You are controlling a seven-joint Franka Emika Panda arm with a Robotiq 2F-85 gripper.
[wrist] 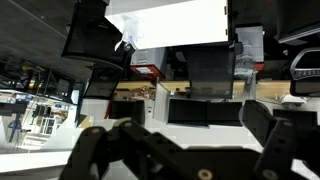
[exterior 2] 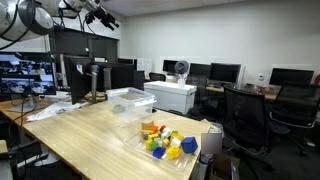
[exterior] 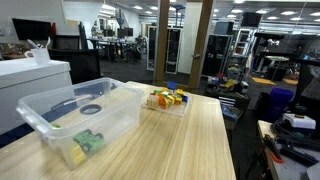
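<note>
Several coloured blocks (exterior: 170, 97) sit heaped on a clear tray at the far end of the table; the same blocks (exterior 2: 166, 139) are near the front edge in exterior view 2. A large clear plastic bin (exterior: 118, 112) stands on the table's left side, with green and yellow shapes visible low at its near end. High above the table, at the upper left of exterior view 2, is my gripper (exterior 2: 101, 19). In the wrist view its dark fingers (wrist: 267, 125) are spread wide apart, and nothing is held in the gap.
The wooden table (exterior: 185, 145) has a broad bare stretch right of the bin. A white cabinet (exterior 2: 172, 96) stands behind the table, and office chairs (exterior 2: 246, 112) are beyond its blocks end. A door post (exterior: 200, 45) rises past the far edge.
</note>
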